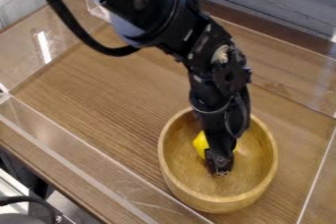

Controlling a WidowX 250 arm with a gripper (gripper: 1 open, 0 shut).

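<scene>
My black gripper point(218, 157) reaches down into a wooden bowl point(237, 195) at the lower right of the camera view, its tip low inside the bowl. A yellow object point(201, 143) lies in the bowl at the gripper's left, mostly hidden behind it. Whether the fingers are shut on it is unclear.
The wooden table point(98, 90) is bare to the left of and behind the bowl. A pale wall stands at the back. Clear edging runs along the table's left and right sides, and a black cable lies at the bottom left.
</scene>
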